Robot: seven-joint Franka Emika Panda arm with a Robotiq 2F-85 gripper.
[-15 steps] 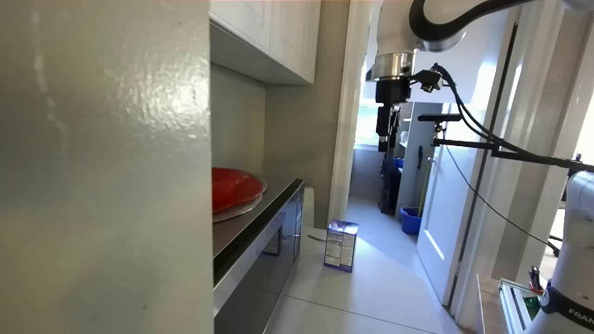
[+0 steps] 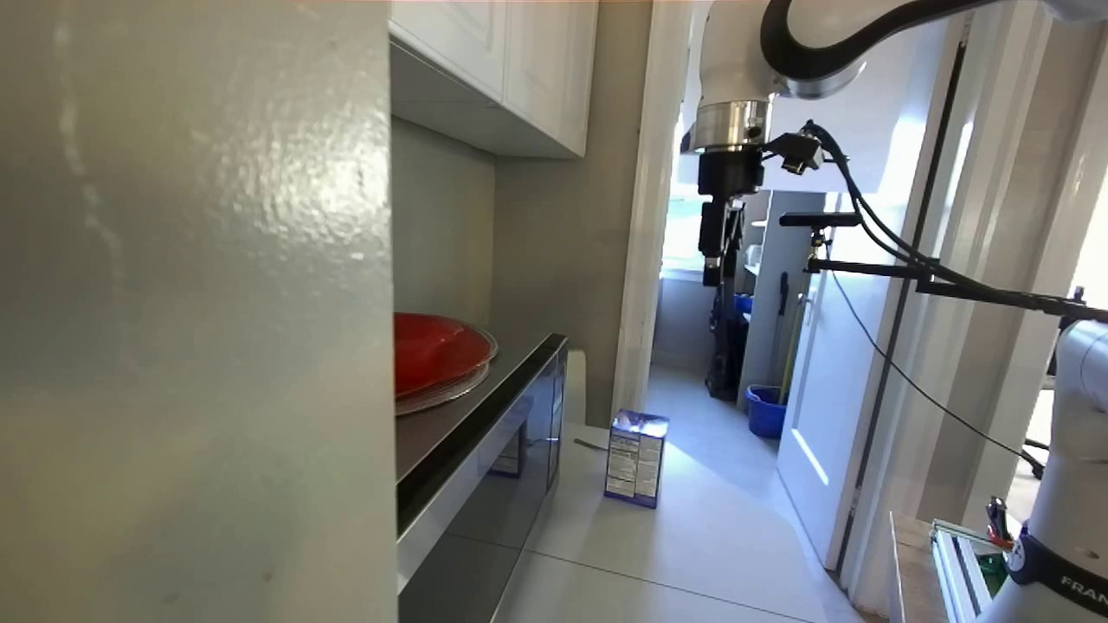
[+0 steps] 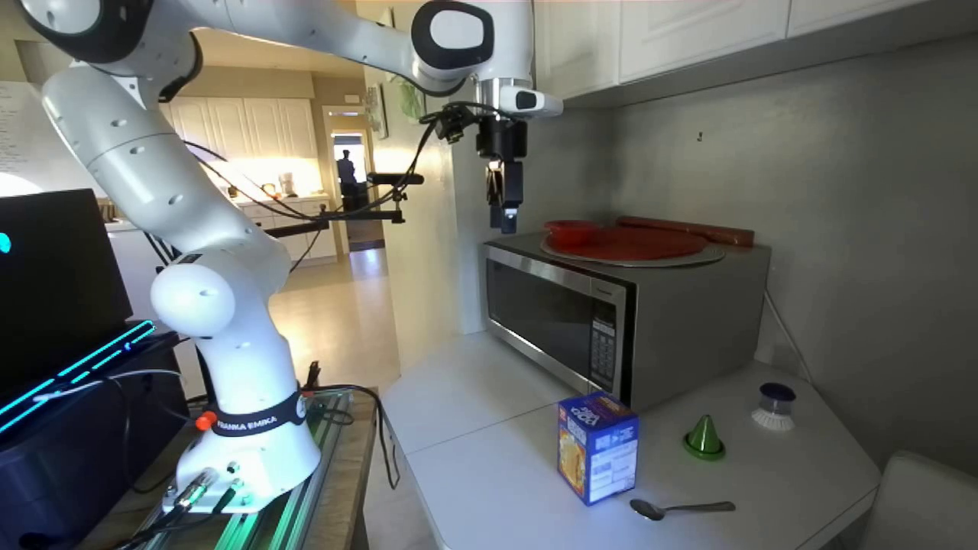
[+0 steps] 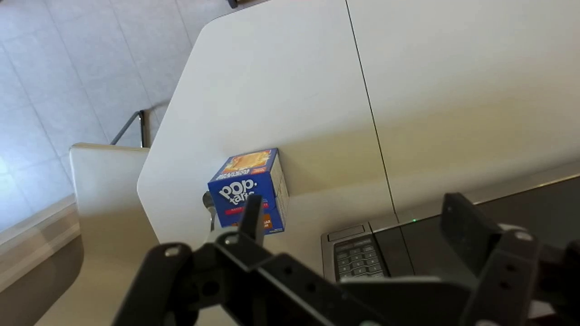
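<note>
My gripper is open, its two fingers far apart and nothing between them in the wrist view. In the second exterior view the gripper hangs pointing down, in front of the microwave and near the height of its top. A blue Pop-Tarts box stands upright on the white table, well below and apart from the fingers; the wrist view shows the box left of the fingers' middle. Beside it lies a metal spoon. Farther right stand a green cone-shaped item and a dish brush.
On top of the microwave lie a red bowl, a red lid or plate and a long reddish object. White cabinets hang above. The table in front of the microwave is otherwise clear.
My gripper has stayed in place in the first exterior view. The box and the red dish have stayed where they were.
</note>
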